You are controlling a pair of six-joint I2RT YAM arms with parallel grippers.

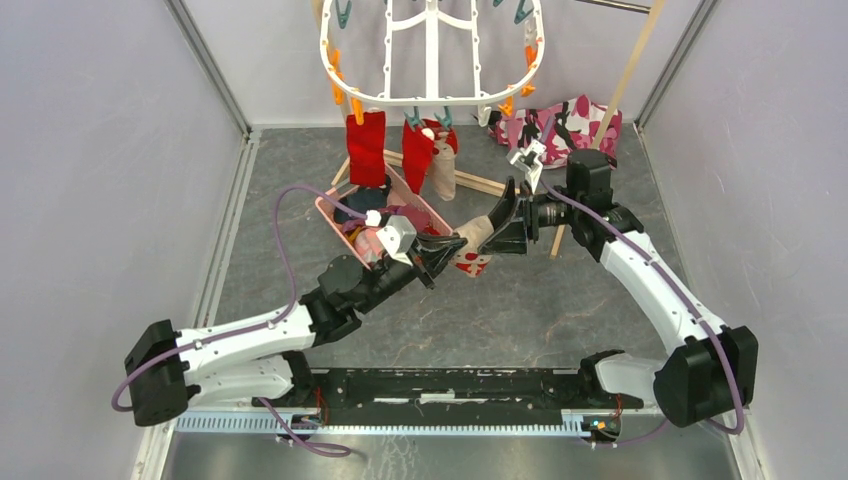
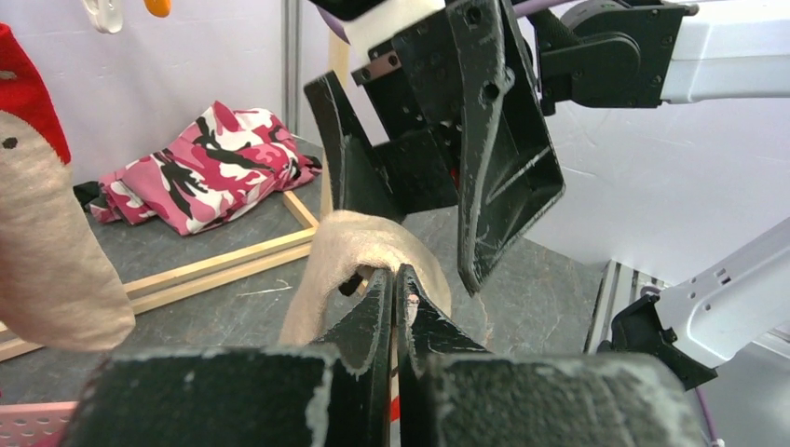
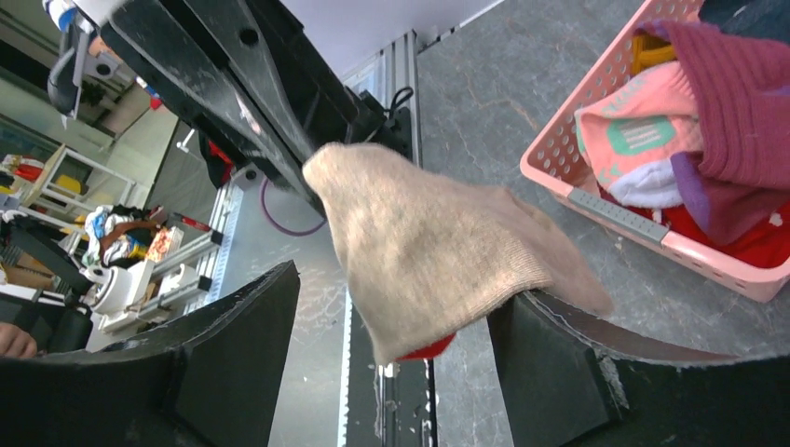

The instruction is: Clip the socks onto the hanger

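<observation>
A beige sock with a red patterned end (image 1: 474, 235) hangs mid-air, pinched at its edge by my left gripper (image 1: 458, 240), which is shut on it. The left wrist view shows the cloth (image 2: 363, 240) folded over my fingertips. My right gripper (image 1: 507, 226) is open, with its fingers around the sock's free side and the cloth (image 3: 429, 242) lying between them. The sock touches or overlaps one right finger (image 3: 559, 345). The white hanger (image 1: 432, 50) is above, with red socks (image 1: 366, 148) and a red-and-beige pair (image 1: 443, 172) hanging from it.
A pink basket (image 3: 596, 102) full of socks sits on the floor behind my left arm. Wooden bars (image 1: 480, 184) and a pink camouflage cloth (image 1: 556, 125) lie towards the back. Bare floor shows in front of the grippers.
</observation>
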